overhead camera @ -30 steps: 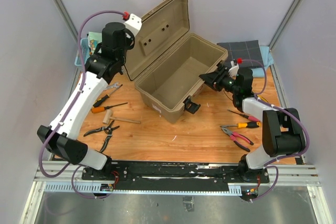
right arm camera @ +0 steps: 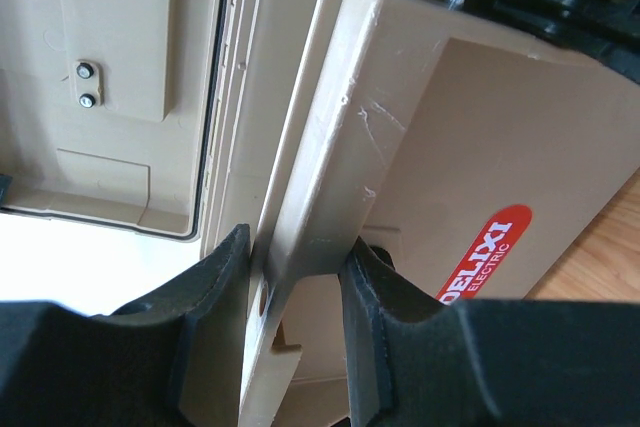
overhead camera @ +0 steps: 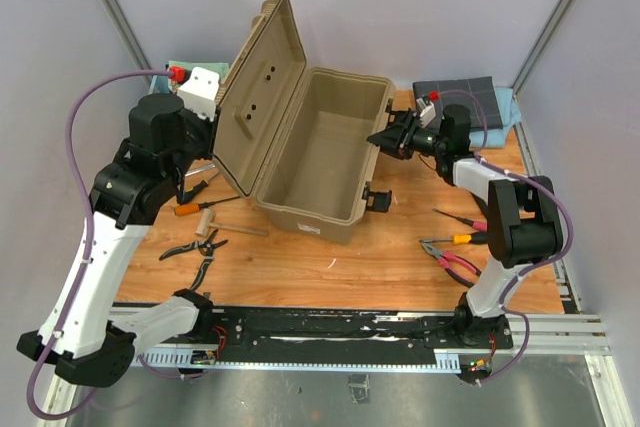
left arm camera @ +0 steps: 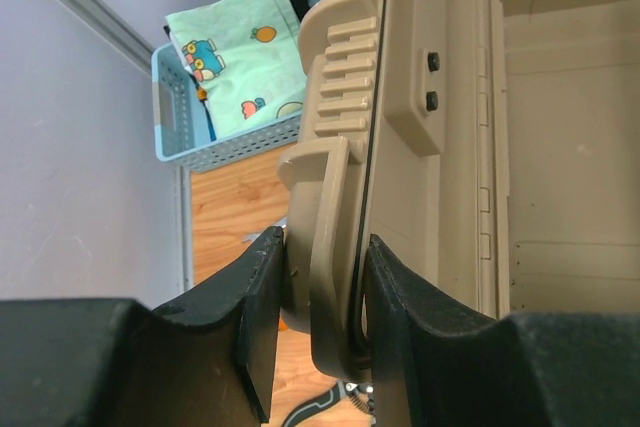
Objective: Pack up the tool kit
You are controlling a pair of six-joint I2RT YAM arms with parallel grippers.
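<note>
A tan tool case (overhead camera: 312,167) stands open mid-table, its lid (overhead camera: 262,87) raised to the left. My left gripper is shut on the lid's moulded outer edge. My right gripper is at the case's right rim (right arm camera: 360,117), its fingers either side of the rim; how far they are closed is hard to tell. Tools lie outside the case: pruning shears (overhead camera: 205,259), a mallet (overhead camera: 240,229), an orange screwdriver (overhead camera: 188,209), pliers (overhead camera: 450,259) and a yellow screwdriver (overhead camera: 470,238).
A blue basket (left arm camera: 175,122) with a printed cloth (left arm camera: 230,62) sits at the back left. A dark folded cloth (overhead camera: 450,92) lies at the back right. The front middle of the table is clear.
The case and lid have shifted left and turned somewhat. The left arm has moved left and down in the top view with the lid; the right gripper has moved left too.
</note>
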